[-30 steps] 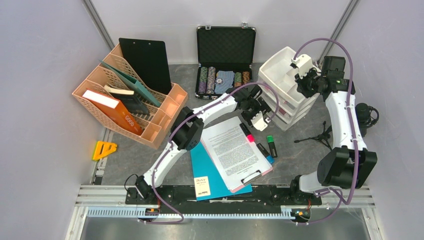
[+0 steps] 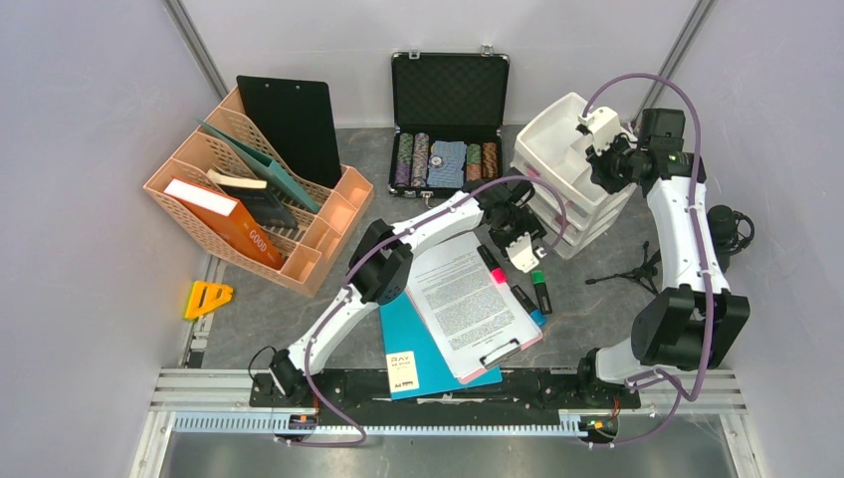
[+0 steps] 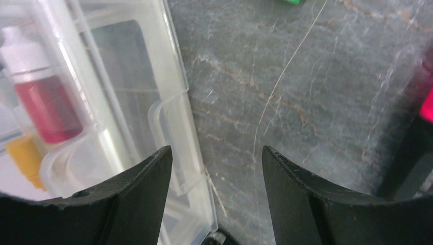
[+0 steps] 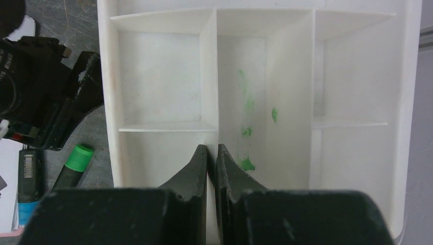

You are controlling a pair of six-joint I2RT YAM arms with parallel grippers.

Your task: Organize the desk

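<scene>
The white drawer unit (image 2: 557, 124) stands at the back right, its top tray (image 4: 161, 81) empty apart from green smears. My right gripper is shut on a thin divider (image 4: 208, 104) of that tray. Beside the drawer fronts, my left gripper is open, nothing between its fingers. A red-and-white bottle (image 3: 48, 97) and something yellow (image 3: 25, 158) show inside the clear drawers in the left wrist view. On the desk lie a green-capped marker (image 2: 540, 291), a blue-capped marker (image 2: 526, 301) and a pink-capped marker (image 2: 492, 265).
A clipboard with printed paper (image 2: 473, 304) rests over a blue folder (image 2: 408, 339). Behind is an open chip case (image 2: 450, 100); an orange organizer (image 2: 333, 229) with books fills the left. A small black tripod (image 2: 632, 274) lies at right, near a dark mug (image 2: 725, 229).
The left arm has shifted right in the top view, bringing its gripper closer to the drawer fronts. My right arm stays almost still at the top tray.
</scene>
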